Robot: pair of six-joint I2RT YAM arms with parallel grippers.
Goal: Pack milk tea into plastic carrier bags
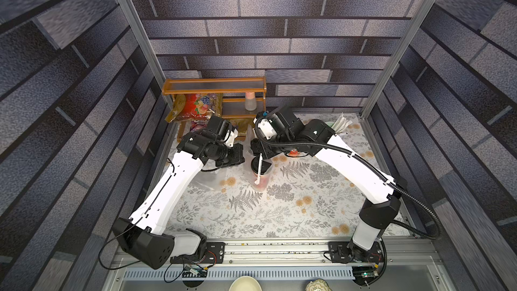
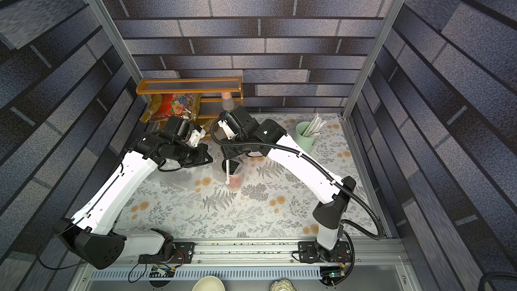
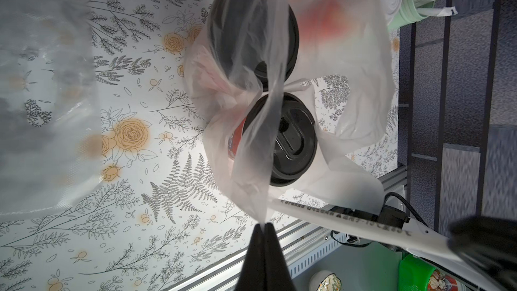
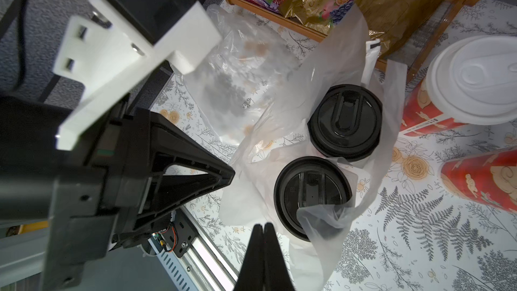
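Note:
Two cups with black lids stand in a translucent plastic bag; the right wrist view shows the upper lid (image 4: 344, 124) and lower lid (image 4: 301, 194). My left gripper is shut at the bag's edge (image 3: 237, 183); whether it pinches the film is unclear. My right gripper is shut above the bag, beside the lower lid, the white wrapped straw held between its fingers. A white wrapped straw (image 1: 260, 167) hangs over the cups in the top views. An empty bag (image 3: 48, 161) lies to the left.
Red cups (image 4: 479, 177), one white-lidded (image 4: 484, 80), stand to the right. A green straw holder (image 2: 304, 140) stands back right, a wooden shelf with packets (image 1: 167, 83) back left. The front of the table is clear.

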